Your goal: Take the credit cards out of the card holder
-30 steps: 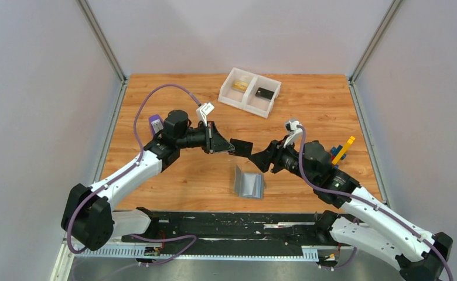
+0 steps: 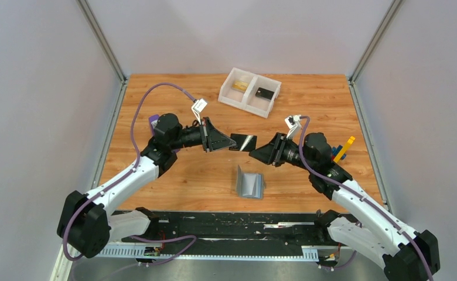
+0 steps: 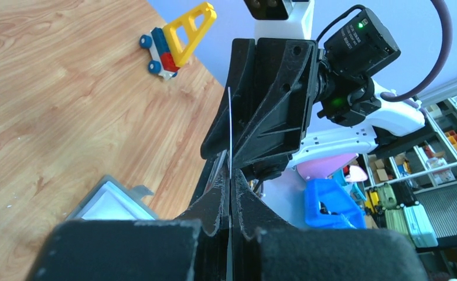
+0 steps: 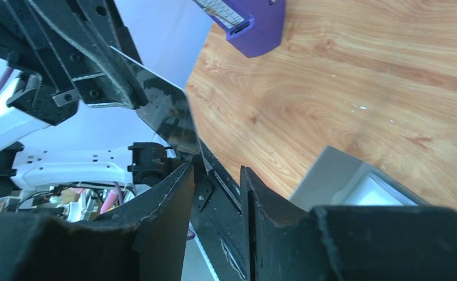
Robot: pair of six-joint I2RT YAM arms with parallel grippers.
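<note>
A dark card (image 2: 243, 142) hangs in the air above the table, its left end in my left gripper (image 2: 232, 145), which is shut on it. From the left wrist the card (image 3: 230, 126) appears edge-on as a thin line rising from the fingertips. My right gripper stands part open at the card's free end; one card corner lies close to its left fingertip, and I cannot tell whether they touch. Nothing is gripped there. The grey card holder (image 2: 251, 185) lies opened on the wood below, with a pale inside.
A white two-part tray (image 2: 232, 104) at the back holds a yellow card (image 2: 240, 86) on the left and a black card (image 2: 265, 93) on the right. A toy vehicle (image 3: 164, 50) stands at the right, a purple object (image 4: 258, 26) at the left.
The right arm has shifted slightly toward the back of the table. The card's face has turned a little and now catches a bright streak of light.
</note>
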